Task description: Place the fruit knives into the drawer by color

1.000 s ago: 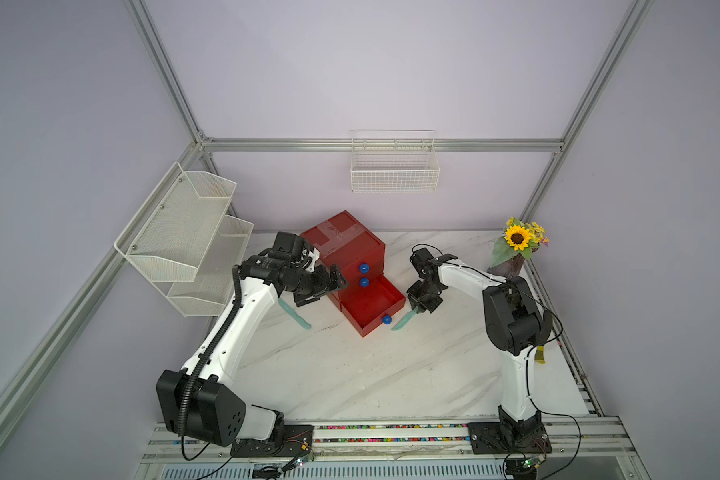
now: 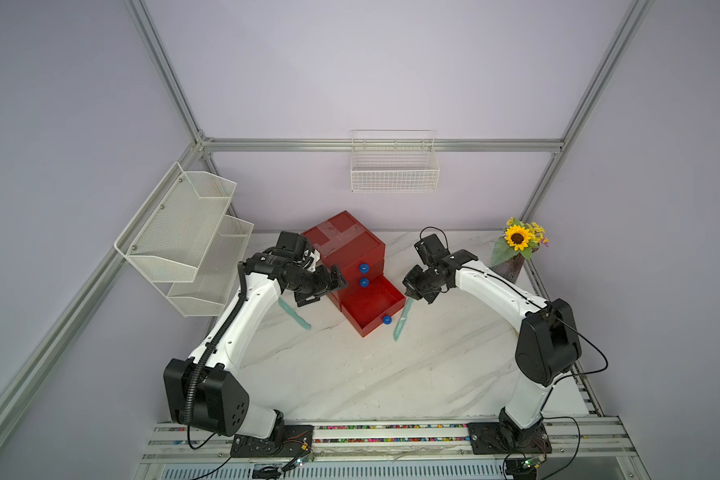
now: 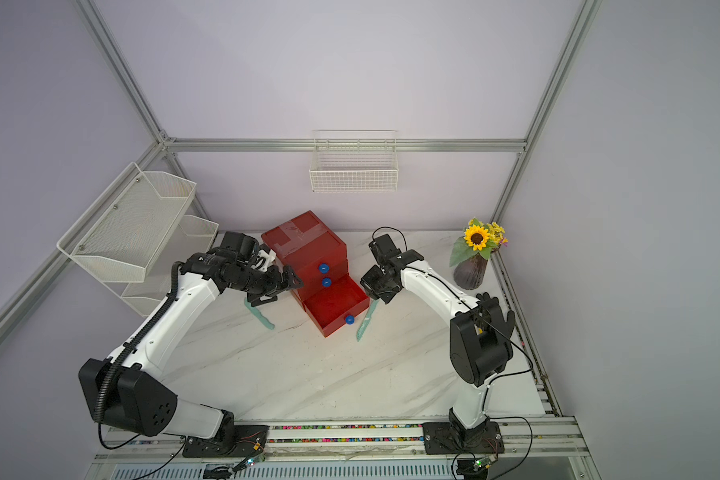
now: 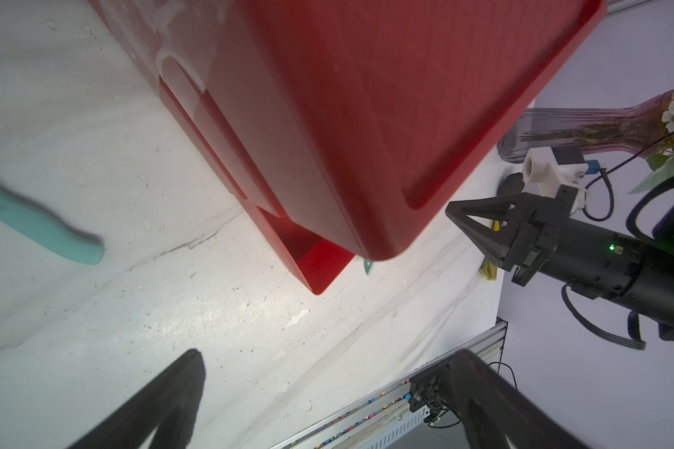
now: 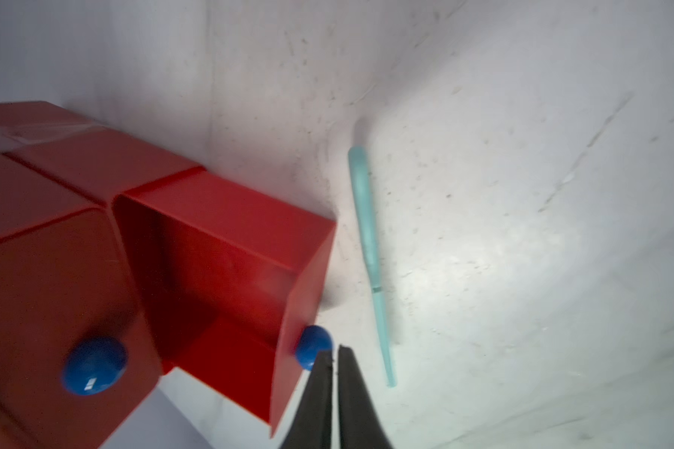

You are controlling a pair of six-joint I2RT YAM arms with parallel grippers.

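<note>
The red drawer box [image 2: 344, 244] has its lower drawer [image 2: 372, 304] pulled out and empty. A teal knife [image 3: 364, 324] lies right of that drawer, blade and handle visible in the right wrist view [image 5: 364, 213]. A second teal knife [image 4: 41, 228] lies left of the box. My left gripper is open above the box's left side, nothing visible between its fingers. My right gripper is shut above the drawer's right side, near the first knife; in the blurred wrist view I see nothing clearly between its fingertips.
A flower vase [image 3: 469, 272] stands at the back right. A white wire rack [image 2: 184, 240] hangs on the left wall, a wire basket [image 2: 394, 172] on the back wall. The front of the marble table [image 2: 376, 372] is clear.
My right gripper has risen and moved slightly left. The right-hand knife now appears more upright in the top left view, its lower end farther forward. My left gripper is nearly unchanged.
</note>
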